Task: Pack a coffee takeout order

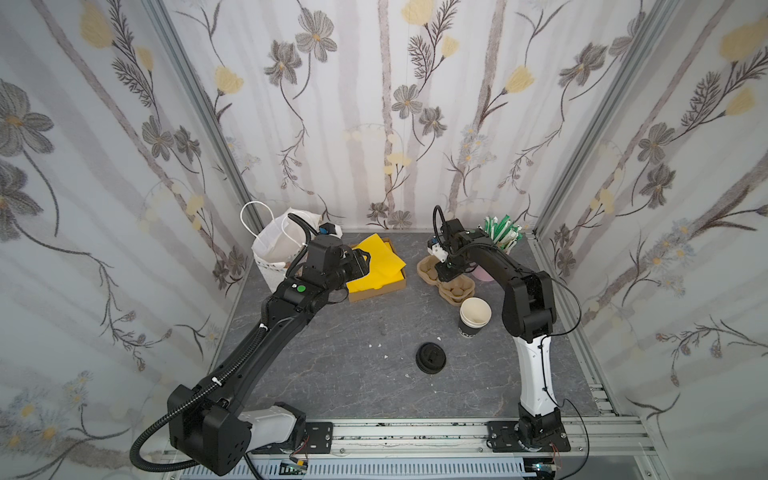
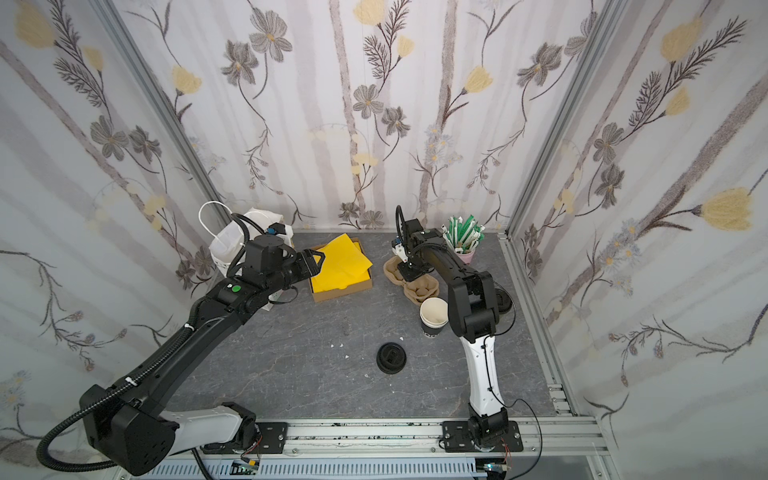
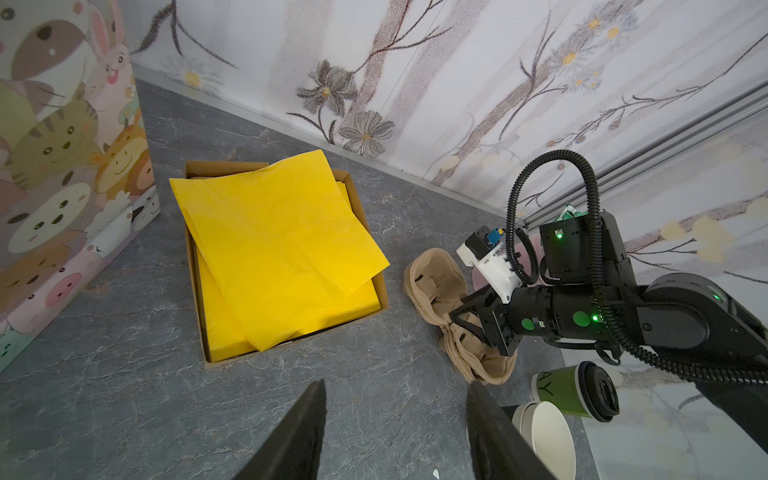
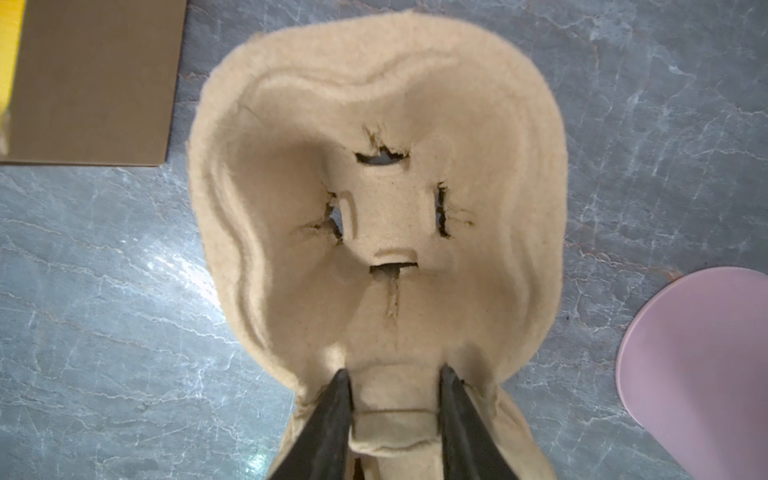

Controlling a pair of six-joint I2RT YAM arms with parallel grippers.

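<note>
The brown pulp cup carrier point(image 4: 388, 200) lies on the table, both visible cup hollows empty. My right gripper is low over its middle, one finger on each side of the narrow bridge; a gap shows between the fingertips, and contact is unclear. In the left wrist view, yellow paper point(image 3: 280, 240) fills a shallow cardboard box point(image 3: 197, 296). Above the table in front of that box, my left gripper stands open and empty. A white bag with animal prints point(image 3: 64, 176) is at the left. A green cup with a black lid point(image 3: 564, 392) stands beyond white cups point(image 3: 552, 440).
Green-wrapped sticks point(image 1: 502, 230) stand in a pink holder point(image 4: 704, 360) right of the carrier. Nested white cups point(image 1: 475, 313) stand in front of it, with a black lid point(image 1: 430, 357) lying further forward. The front left of the table is largely clear.
</note>
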